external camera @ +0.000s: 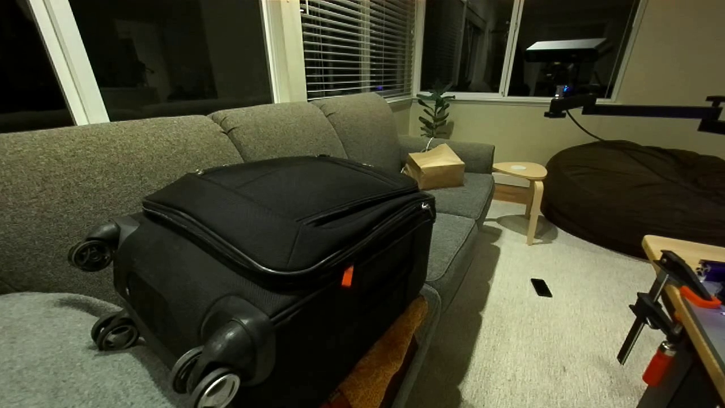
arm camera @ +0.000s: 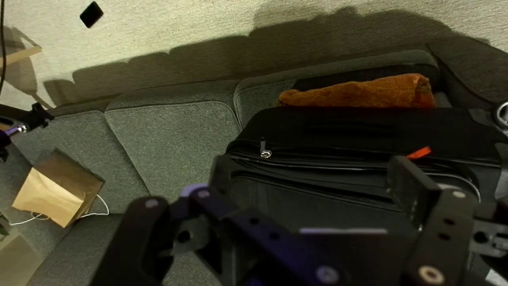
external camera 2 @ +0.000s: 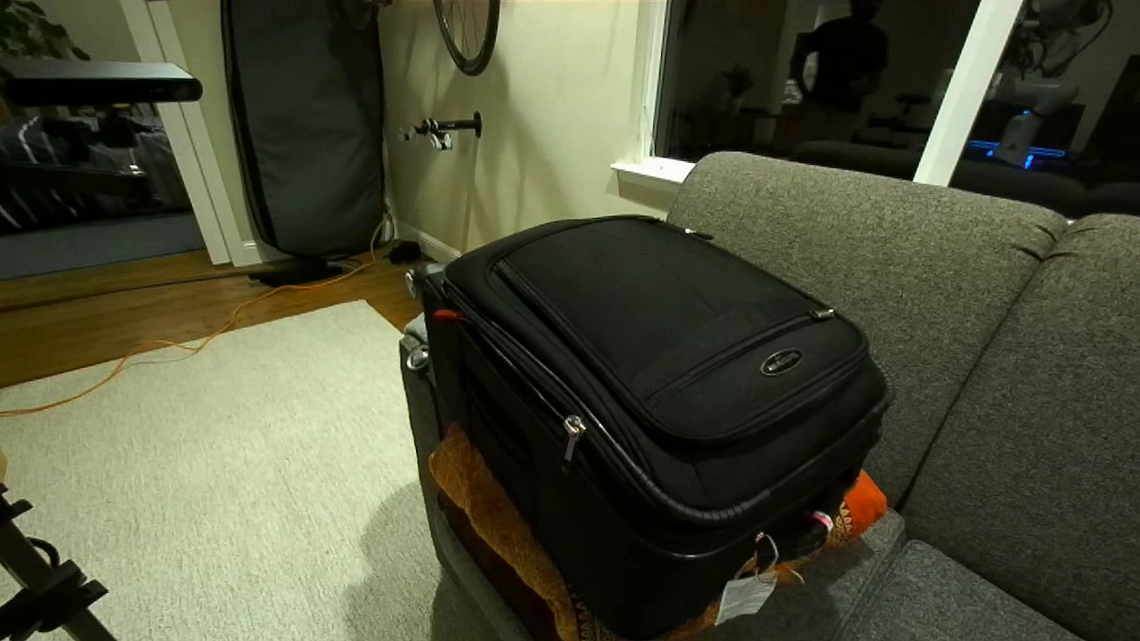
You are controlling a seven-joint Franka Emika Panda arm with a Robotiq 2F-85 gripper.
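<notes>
A black soft-sided suitcase [external camera: 272, 217] with wheels lies on its back on the grey sofa. Its silver zipper pull [external camera 2: 574, 429] hangs at the front corner; the same pull [arm camera: 265, 153] shows in the wrist view. An orange-red tab [external camera: 347, 276] sticks out along the side seam. My gripper stands open, its two fingers wide apart, with the suitcase in view between and beyond them. No contact between the fingers and the suitcase can be made out. Neither exterior view shows the gripper directly, apart from a faint arm reflection [external camera 2: 1021, 128] in the window glass.
An orange-brown cloth [arm camera: 357, 93] lies beneath the suitcase near the sofa's front edge. Farther along the sofa [external camera: 445, 238] sits a paper bag [external camera: 436, 167]. A phone-like black object [external camera: 541, 288] rests on the rug. The table edge [external camera: 679, 285] carries a clamp.
</notes>
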